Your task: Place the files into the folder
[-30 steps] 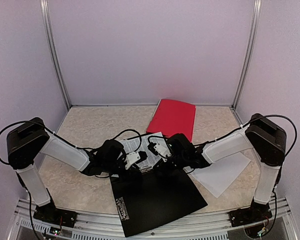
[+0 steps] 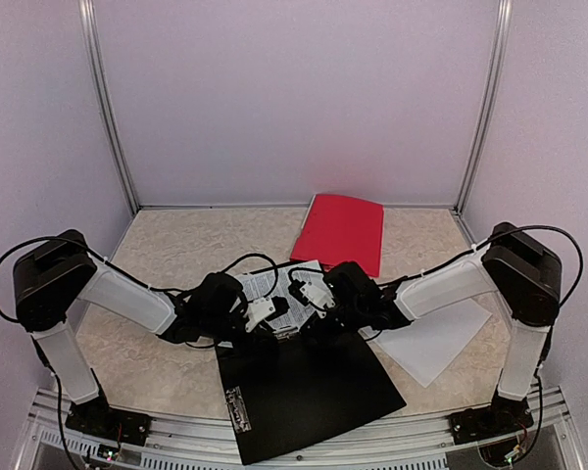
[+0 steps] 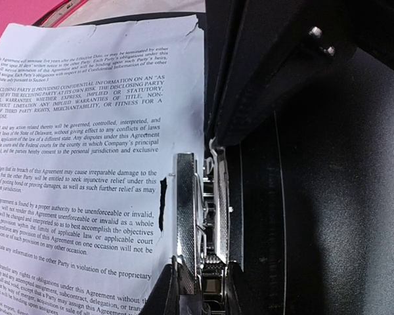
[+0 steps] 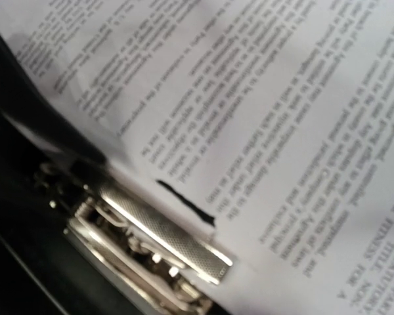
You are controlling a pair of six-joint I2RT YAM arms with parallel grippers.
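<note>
A black folder [image 2: 314,397] lies at the front center with printed sheets [image 3: 72,164] on its upper part, beside its metal clip [image 3: 220,203]. My left gripper is at the clip's near end; its fingertips show at the bottom of the left wrist view, apparently partly apart around the metal. My right gripper [image 2: 314,323] is over the clip from the right; in the blurred right wrist view the clip [image 4: 164,236] and page show, but the fingertips cannot be made out clearly.
A red folder [image 2: 338,235] lies at the back right. A white sheet [image 2: 431,338] lies to the right, partly under the right arm. The table is clear at the left and back left.
Both arms stay nearly in place, with only slight shifts of the right arm and of the red folder.
</note>
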